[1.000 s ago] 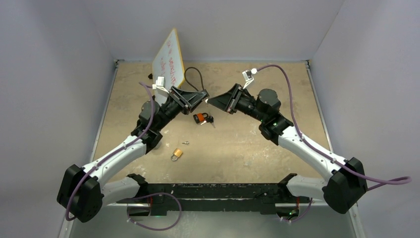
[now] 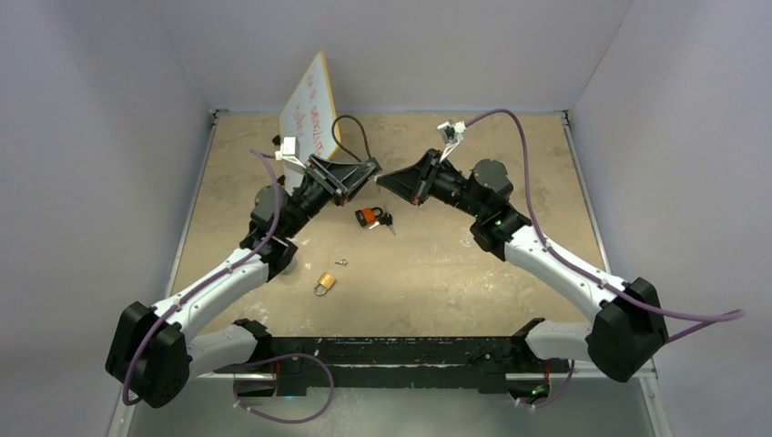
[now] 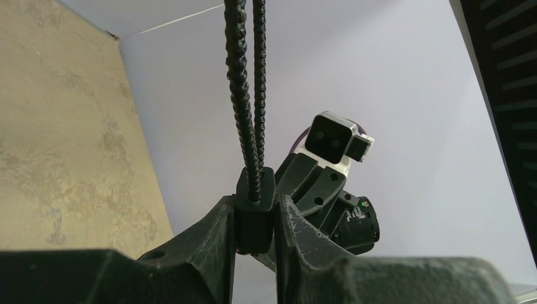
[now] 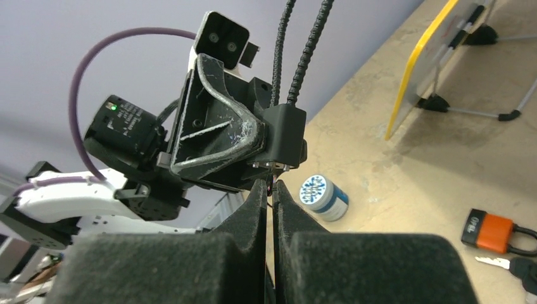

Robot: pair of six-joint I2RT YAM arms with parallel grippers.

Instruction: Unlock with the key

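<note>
My left gripper is shut on the black body of a cable lock [image 3: 254,229], its braided loop rising above. In the right wrist view the lock [image 4: 284,133] shows its underside toward my right gripper, which is shut with a small thin metal piece at its fingertips, apparently a key at the lock's underside; whether it is inserted I cannot tell. On the table lie an orange-and-black padlock [image 4: 494,233] with dark-headed keys [image 4: 525,269] beside it, and a brass padlock [image 2: 325,284] with small keys [image 2: 341,262].
A whiteboard [image 2: 305,118] stands at the back left. A round tub [image 4: 323,197] sits beneath the left arm. The right part of the table [image 2: 537,182] is clear.
Both grippers have moved slightly to the left in the top view, the right one also a little upward in the picture, with the cable loop shifting along.
</note>
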